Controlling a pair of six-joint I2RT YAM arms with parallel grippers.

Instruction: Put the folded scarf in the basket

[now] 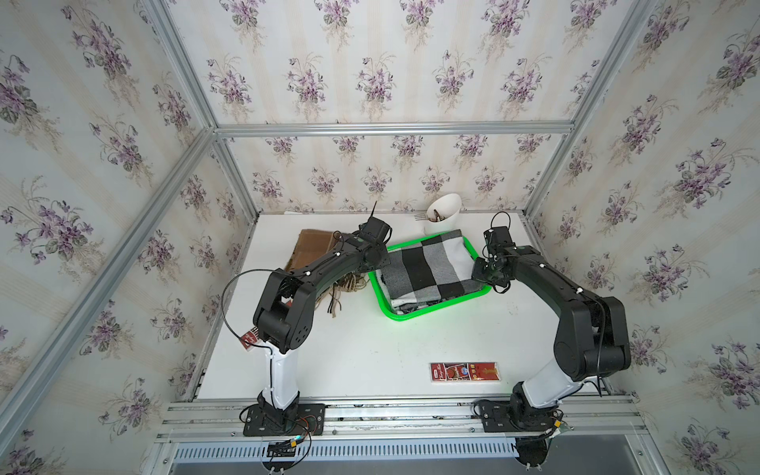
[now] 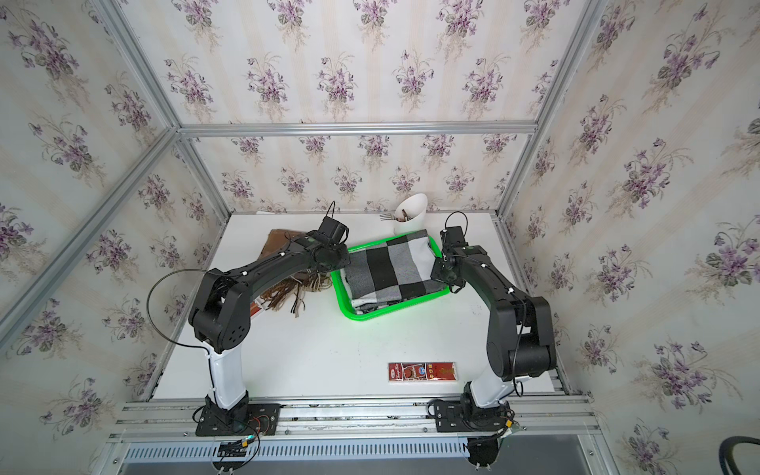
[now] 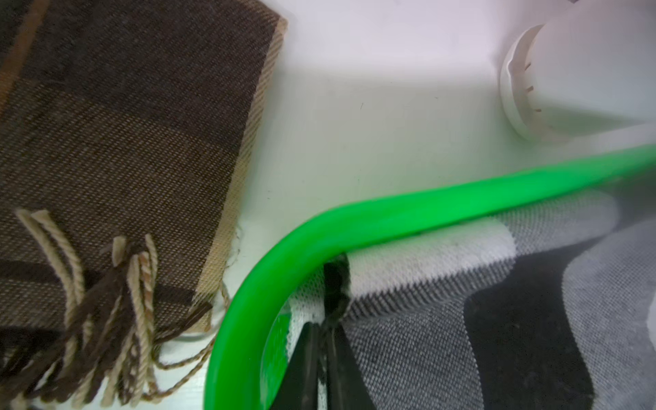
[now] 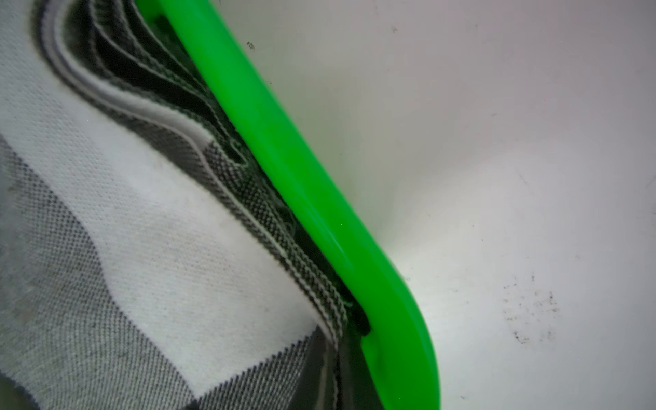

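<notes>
The folded scarf (image 1: 427,269), in black, grey and white checks, lies inside the green basket (image 1: 398,316). At the basket's left end, my left gripper has its fingertips close together at the scarf's dark folded edge. A thin strip of cloth shows in the narrow gap; whether it is pinched is unclear. Over the right end, my right gripper is shut, the scarf's layered edge running in between its fingers. The green rim (image 4: 300,171) passes just right of it. In the top views the arms hide both sets of fingertips.
A brown fringed cloth (image 3: 130,130) lies left of the basket. Behind the basket stands a white container (image 1: 448,207) with utensils. A flat red package (image 1: 464,372) lies near the front edge; another red piece (image 1: 250,338) lies at left. The front middle is clear.
</notes>
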